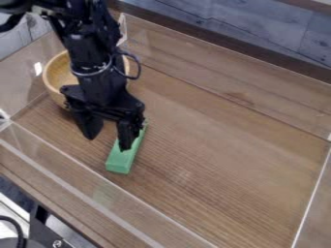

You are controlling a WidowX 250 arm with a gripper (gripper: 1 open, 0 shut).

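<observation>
My black gripper (105, 126) hangs over the left part of the wooden table, its two fingers spread open on either side, just above and left of a green rectangular block (124, 151) lying lengthwise toward the front. Whether the fingertips touch anything is unclear. A light tan wooden bowl (57, 70) sits behind the arm at the upper left, partly hidden by it.
The right and middle of the wooden table (233, 126) are bare. The table's edge runs along the left and lower left, with dark cables at the bottom left corner.
</observation>
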